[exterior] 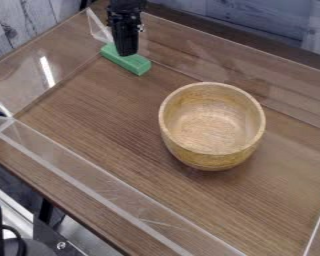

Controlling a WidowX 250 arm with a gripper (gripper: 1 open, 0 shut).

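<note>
A flat green block [132, 64] lies on the wooden floor of the tray at the upper left. The black gripper [124, 48] hangs over the block's far end, its tip close to it; whether it touches cannot be told, and its fingers look shut, with nothing visible between them. A round pale wooden bowl [211, 123] stands empty at the centre right.
Clear plastic edging runs along the left and front. A wall [263, 20] closes off the back. The wooden surface [96, 140] is bare around the bowl and in the left middle.
</note>
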